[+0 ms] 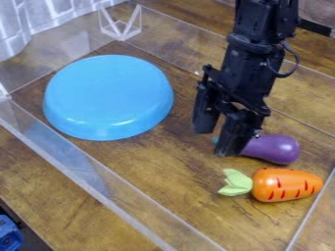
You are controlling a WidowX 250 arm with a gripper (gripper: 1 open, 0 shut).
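The black gripper (216, 125) hangs low over the wooden surface, fingers pointing down, right of a light blue round dish (105, 96). Its lower right finger is at the left end of a purple toy eggplant (272, 149), partly covering it; touching or not, I cannot tell. The fingers look apart, with nothing visible between them. An orange toy carrot (284, 184) with a pale green top lies in front of the eggplant.
Clear plastic walls (112, 190) border the work area. Bare wood (157, 172) lies front centre. A small blue object (7, 233) is at the lower left corner, outside the wall.
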